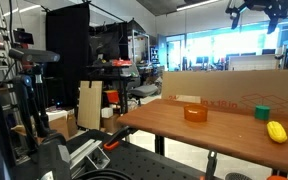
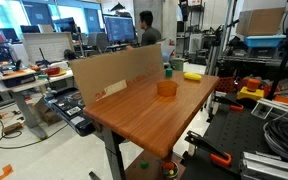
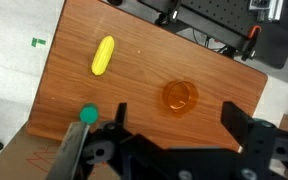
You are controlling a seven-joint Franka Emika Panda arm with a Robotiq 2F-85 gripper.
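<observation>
My gripper is open high above the table, its dark fingers wide apart with nothing between them. In exterior view 1 it shows at the upper right, partly cut off by the frame. An orange bowl (image 1: 195, 113) rests on the wooden table (image 1: 174, 124); from the wrist, this bowl (image 3: 179, 97) appears between and below the fingers. A yellow elongated object (image 1: 276, 132) lies near the table's right end. Behind it stands a small green object (image 1: 262, 112), which looks round from above. The wrist view puts the yellow object (image 3: 103, 56) and the green one (image 3: 89, 113) left of the bowl.
A tall cardboard panel (image 2: 119, 72) stands along one long side of the table. Clamps and cables (image 2: 274, 130) crowd the dark surface along the opposite side. Much of the tabletop (image 2: 149, 122) around the bowl is bare.
</observation>
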